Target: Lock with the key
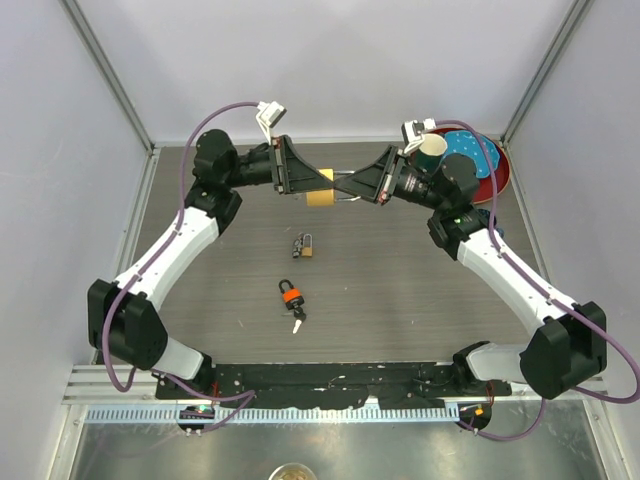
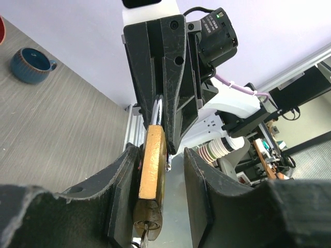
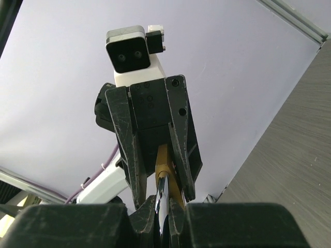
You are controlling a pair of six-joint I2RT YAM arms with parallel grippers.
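A brass padlock (image 2: 150, 165) with a silver shackle (image 3: 163, 192) is held in the air between the two arms. My right gripper (image 1: 336, 185) is shut on its shackle. Around the body stand the parted fingers of my left gripper (image 1: 312, 184); in the left wrist view one finger lies close against the brass, while a gap separates the other finger (image 2: 193, 173) from it. At the lock's lower end, a thin silver key (image 2: 145, 238) protrudes from the keyhole. From above, the left gripper partly covers the padlock.
On the table lie a small brass padlock (image 1: 307, 245) beside a dark one (image 1: 297, 246), and an orange-and-black padlock (image 1: 292, 296) with a key (image 1: 298, 322). A red bowl (image 1: 503, 170) and a cup (image 1: 433, 147) stand at the back right. Around them the table is clear.
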